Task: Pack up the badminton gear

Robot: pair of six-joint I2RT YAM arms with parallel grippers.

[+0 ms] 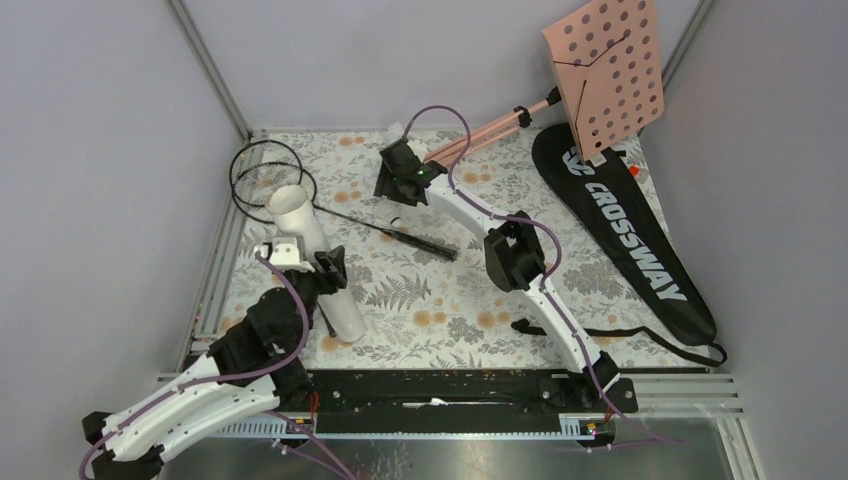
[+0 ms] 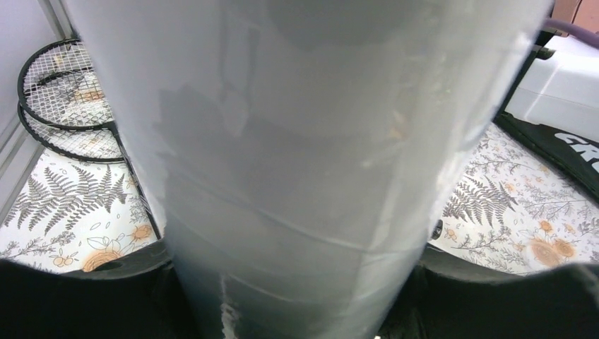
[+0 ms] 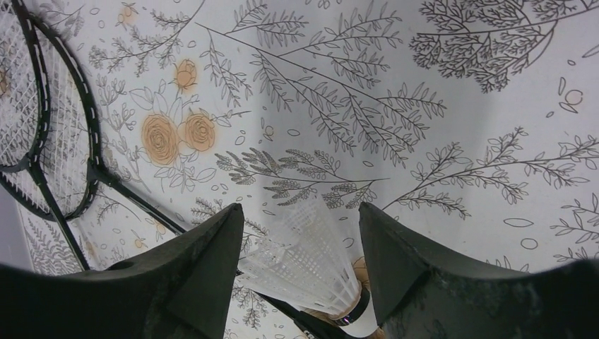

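My left gripper (image 1: 333,268) is shut on a long white shuttlecock tube (image 1: 322,238), which leans with its upper end toward the rackets; in the left wrist view the tube (image 2: 304,148) hides most of the scene. Below my right gripper lies a white shuttlecock (image 3: 304,258), its skirt between the two spread fingers and its cork by the right-hand finger; no grip on it shows. Two black rackets (image 1: 240,198) overlap at the back left, with a dark handle (image 1: 428,245) reaching the middle of the table. A black CROSSWAY racket bag (image 1: 625,225) lies on the right.
A pink perforated stand (image 1: 605,80) fills the back right corner, its legs reaching toward my right gripper. The bag's strap (image 1: 650,330) trails along the front right. Patterned cloth (image 1: 440,300) is clear at front centre.
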